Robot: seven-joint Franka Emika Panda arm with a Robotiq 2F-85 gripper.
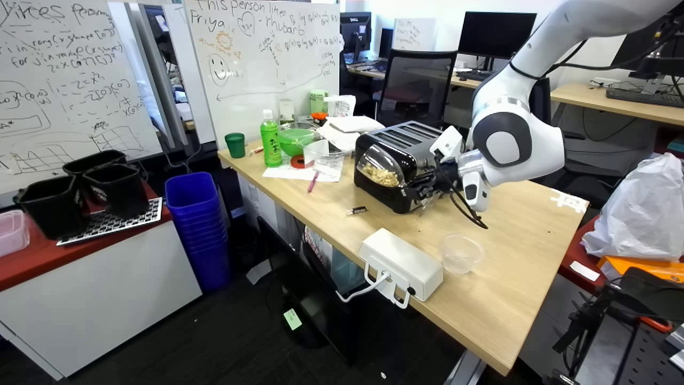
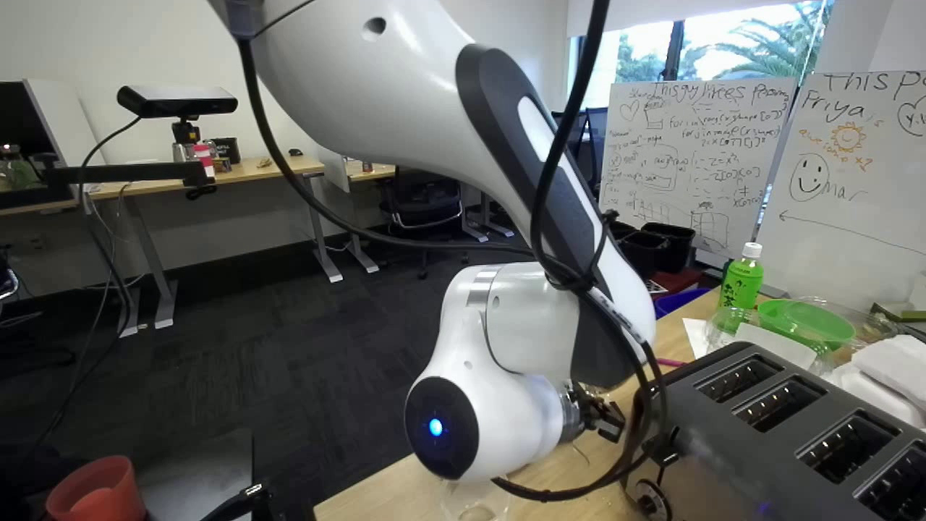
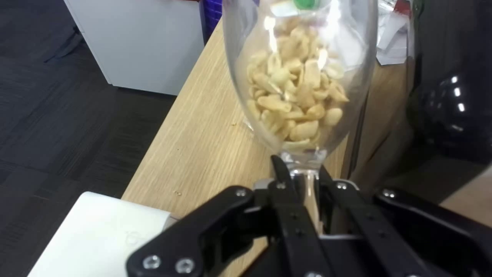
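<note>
A clear stemmed glass (image 3: 300, 92) partly filled with peanuts (image 3: 295, 99) is held by its stem, my gripper shut on it just below the bowl. In exterior view 1 the glass (image 1: 379, 168) tilts steeply leftward in front of the black toaster (image 1: 401, 160), with peanuts lying along its lower side. My gripper (image 1: 417, 189) is close to the toaster's near end. A clear plastic bowl (image 1: 461, 253) sits on the table to the right of the white box. In exterior view 2 the arm hides the glass.
A white box (image 1: 402, 263) with a cable sits at the table's front edge. A marker-like item (image 1: 356, 209) lies left of the toaster. The green bottle (image 1: 270, 140) and green bowl (image 1: 295, 140) are farther left. The table's right part is clear.
</note>
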